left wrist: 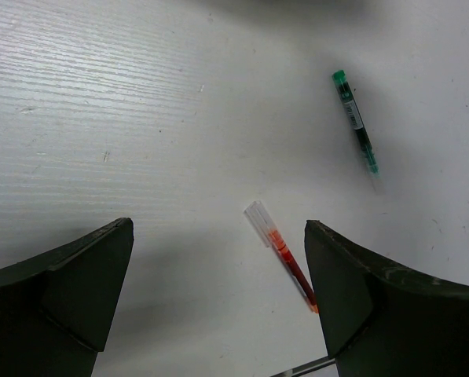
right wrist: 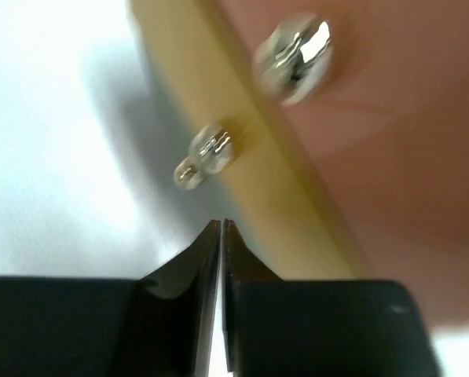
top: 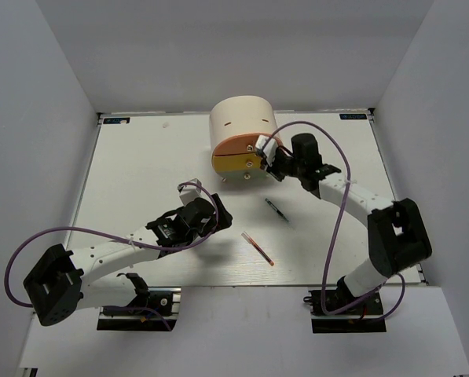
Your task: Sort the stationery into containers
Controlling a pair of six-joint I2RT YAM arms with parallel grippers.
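A rounded cream cabinet has an orange upper drawer front and a yellow lower drawer with silver knobs. My right gripper is at its right front; in the right wrist view its fingertips are together beside the yellow drawer, with nothing visible between them. My left gripper hangs open over the table, its black fingers wide apart. A green pen and a red pen lie on the table in front of the cabinet.
The white table is clear to the left of the cabinet and at the far right. Both arms reach in from the front edge, with purple cables along them.
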